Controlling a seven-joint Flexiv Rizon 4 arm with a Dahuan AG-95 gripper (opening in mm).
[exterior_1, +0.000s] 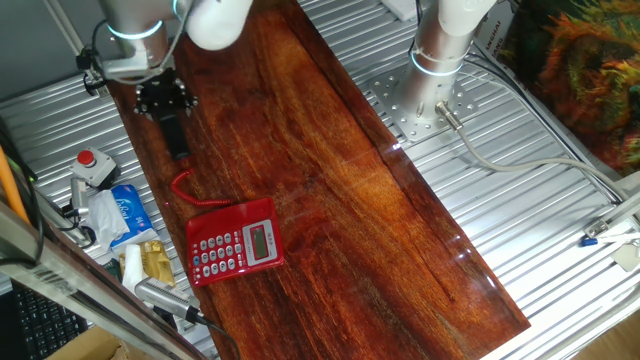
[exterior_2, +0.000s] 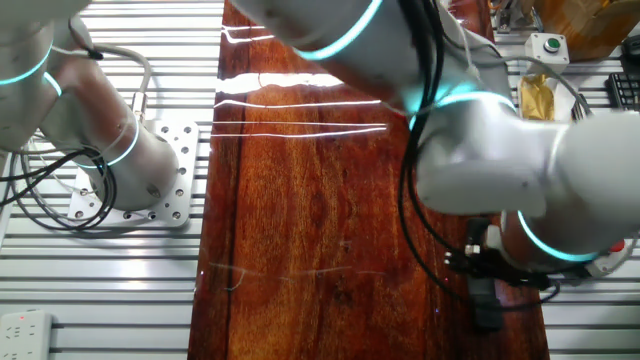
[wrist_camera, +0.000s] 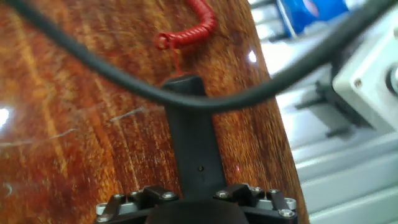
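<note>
A red desk telephone with grey keys and a small display rests on the brown wooden table. Its black handset lies off the base, near the table's edge, with a red coiled cord running between them. My gripper is low at the handset's far end. In the wrist view the handset runs up from between the two fingers, close to both its sides. Whether they press on it or stand apart cannot be told. The handset's near end is hidden by the gripper.
A grey cable loops across the wrist view in front of the handset. Beside the table are a red-button box and a blue tissue pack. My arm's base stands on the opposite side. The table's middle is clear.
</note>
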